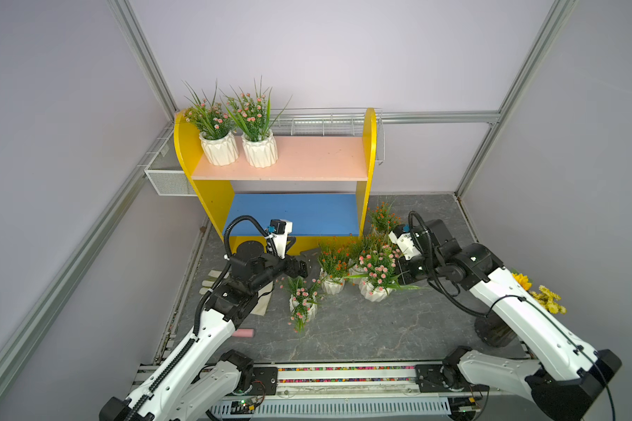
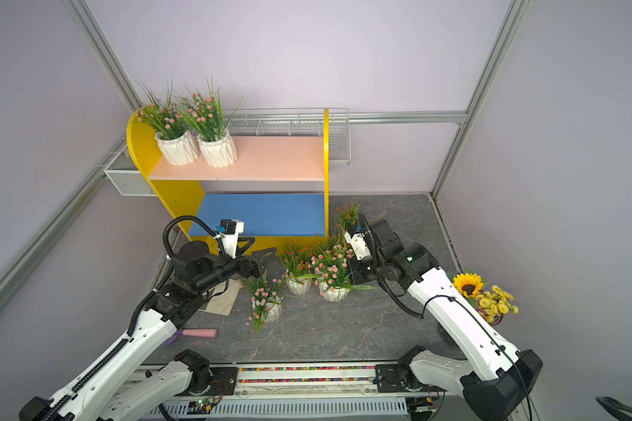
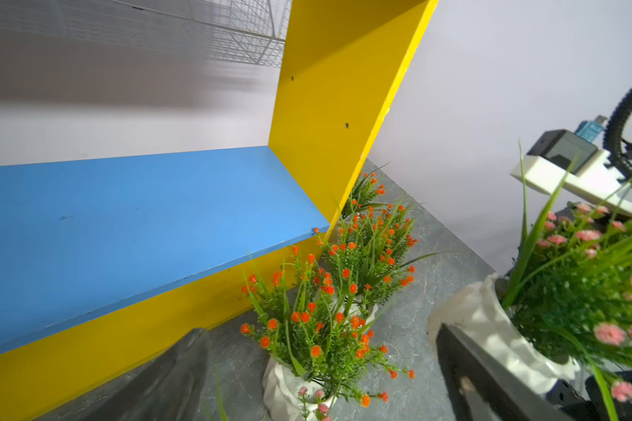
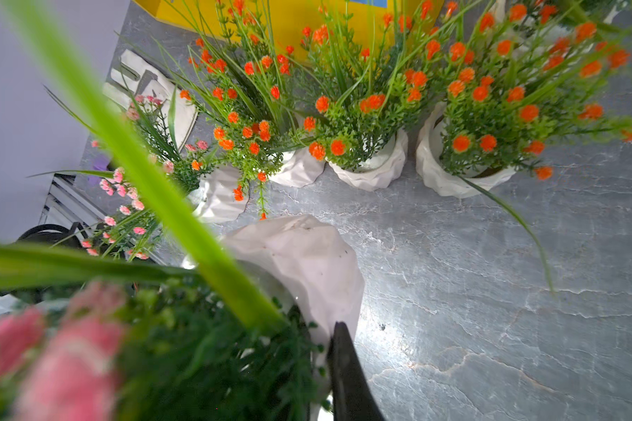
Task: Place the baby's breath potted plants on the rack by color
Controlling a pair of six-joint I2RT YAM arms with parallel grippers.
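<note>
My right gripper (image 1: 400,269) is shut on a white pot of pink flowers (image 1: 375,292), raised above the floor. In the left wrist view this pot (image 3: 495,333) hangs tilted; in the right wrist view its leaves hide much of the gripper, with one dark finger (image 4: 351,375) against the pot. My left gripper (image 1: 299,267) stands open and empty before the rack's blue shelf (image 1: 295,214). Two pink plants in white pots (image 1: 259,151) stand on the left of the pink shelf (image 1: 323,158). Another pink plant (image 1: 303,301) is on the floor. Four orange plants (image 4: 372,165) stand near the rack's right end.
A yellow side panel (image 3: 351,91) bounds the rack's right end. The blue shelf is empty and the pink shelf's right half is free. Sunflowers and yellow blooms (image 2: 468,283) stand at far right. A pink-handled tool (image 2: 200,332) lies at front left.
</note>
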